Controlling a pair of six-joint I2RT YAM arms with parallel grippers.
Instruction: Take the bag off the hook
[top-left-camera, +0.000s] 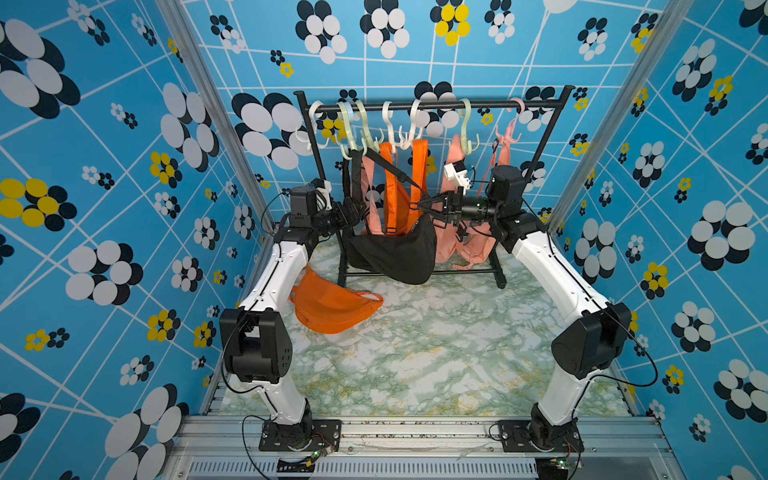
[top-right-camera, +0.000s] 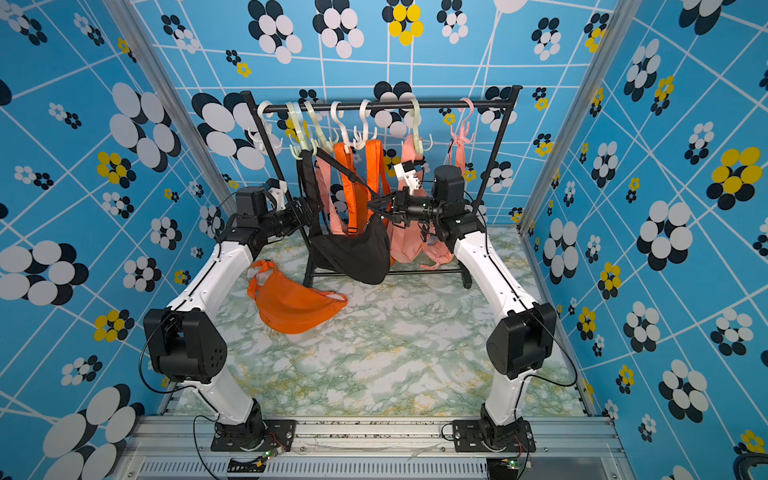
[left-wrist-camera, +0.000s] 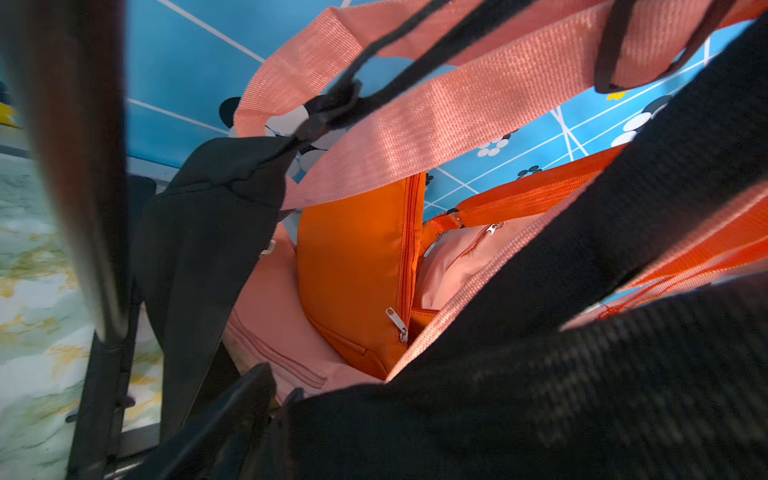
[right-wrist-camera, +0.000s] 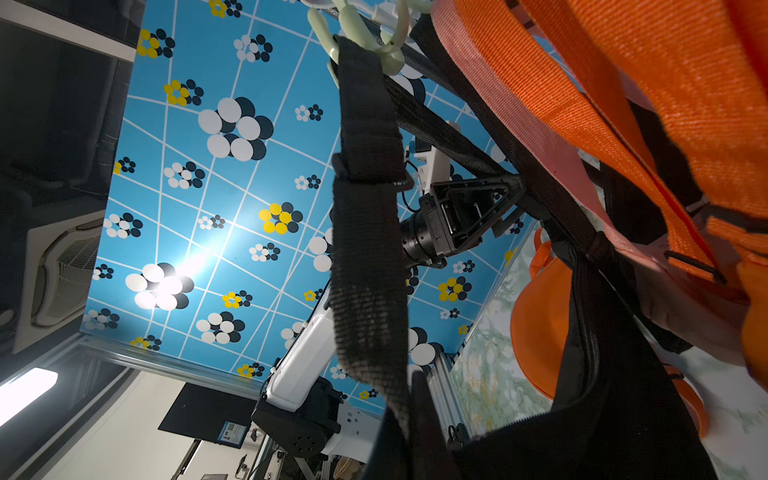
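A black bag (top-left-camera: 392, 254) hangs from pale green hooks (right-wrist-camera: 364, 32) on the rack, its strap (right-wrist-camera: 368, 264) rising to them. My right gripper (top-left-camera: 428, 204) is shut on that strap at the bag's right side. My left gripper (top-left-camera: 352, 212) is at the bag's left strap, among black and pink straps; in the left wrist view dark cloth hides much of it, and the detail of its fingers is hard to make out, though it appears open.
Orange and pink bags hang behind on the black rack (top-left-camera: 496, 104). An orange bag (top-left-camera: 336, 300) lies on the marble floor (top-left-camera: 448, 336) at front left; the front middle is clear.
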